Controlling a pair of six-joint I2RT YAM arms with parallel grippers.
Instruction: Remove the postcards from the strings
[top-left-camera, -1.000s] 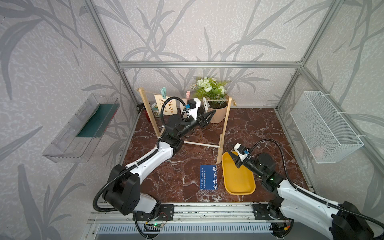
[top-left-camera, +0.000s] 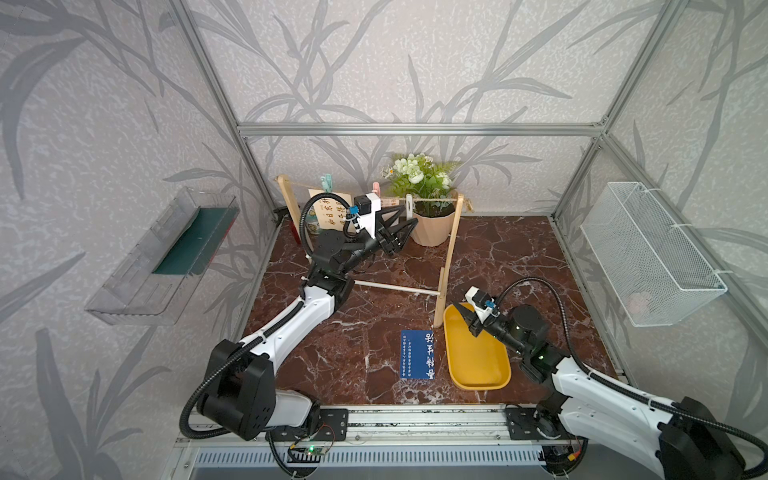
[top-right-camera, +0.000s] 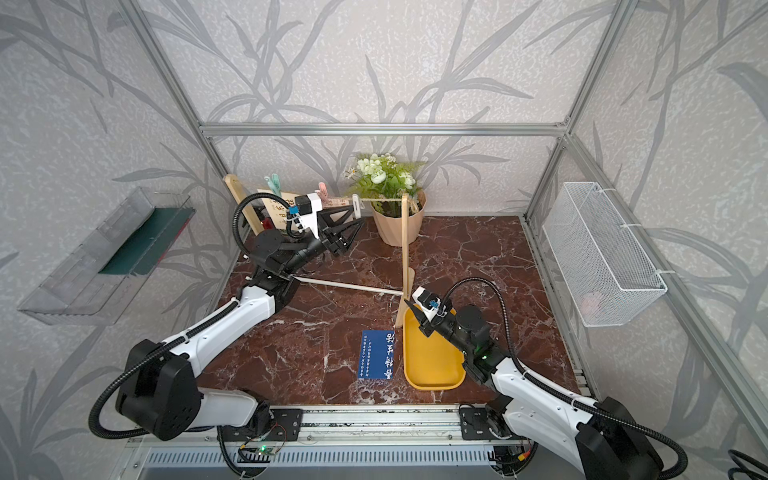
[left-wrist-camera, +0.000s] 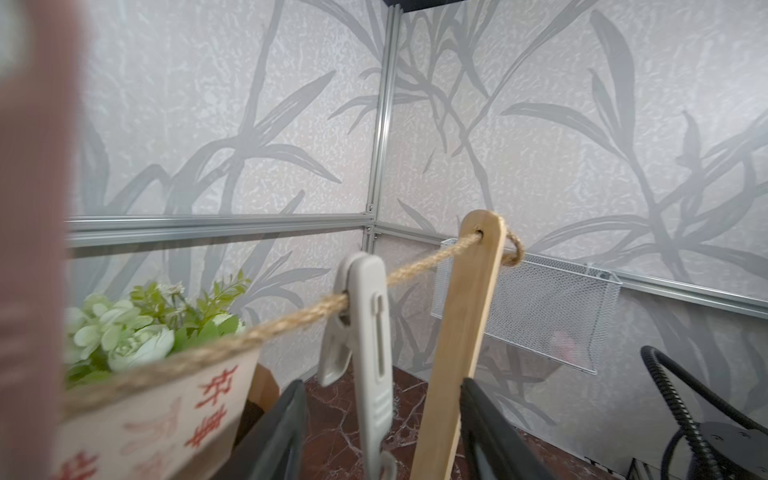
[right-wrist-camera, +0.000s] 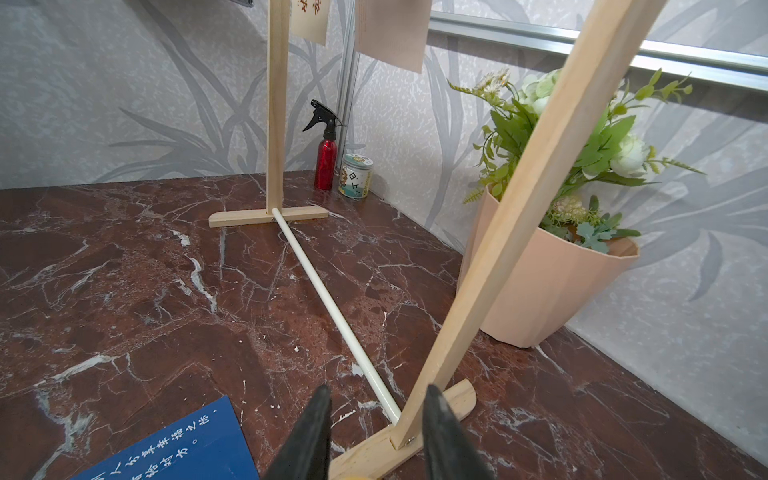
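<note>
A string runs between two wooden posts. On it, a teal clip (top-left-camera: 326, 183) bears a cream postcard (top-left-camera: 333, 213), and a pink clip (top-left-camera: 376, 189) bears a postcard with red characters (left-wrist-camera: 209, 412). A white clip (left-wrist-camera: 372, 336) hangs alone near the right post (left-wrist-camera: 466, 336), no card visible in it. My left gripper (top-left-camera: 406, 227) is open by the string; in its wrist view the white clip appears in the finger gap, apart from both fingers. A blue postcard (top-left-camera: 417, 354) lies on the table. My right gripper stands open and empty above the yellow tray (top-left-camera: 489, 382).
Behind the rack stands a potted plant (top-left-camera: 432, 230). A white rod (right-wrist-camera: 340, 320) joins the posts' feet low down. A red spray bottle (right-wrist-camera: 325, 160) and a tin (right-wrist-camera: 355, 176) are at the back left. The front left of the table is clear.
My left gripper has shifted left along the string, toward the pink clip, and its arm now covers more of the cream postcard. The right arm has stayed put.
</note>
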